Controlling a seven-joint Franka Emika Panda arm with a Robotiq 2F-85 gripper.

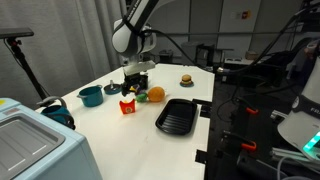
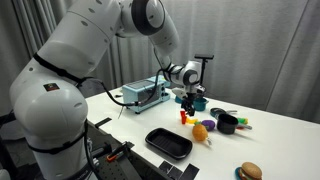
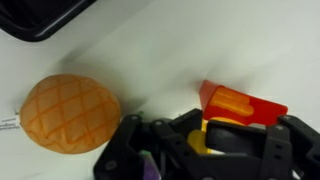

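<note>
My gripper hangs low over the toys on the white table, just behind the red box in exterior view 1. In the wrist view the box, with an orange-yellow front, sits beside and partly under my gripper. A yellow piece shows beneath the fingers, mostly covered by them. The fingers look shut, and nothing clearly shows held between them. To the left in that view lies a round orange toy, apart from the gripper. A purple toy rests behind the orange one in exterior view 2.
An empty black tray lies in front of the toys. A toaster oven occupies the near left, with a teal pot behind it. Beyond the toys stands a black pot; a toy burger sits apart. The front table is clear.
</note>
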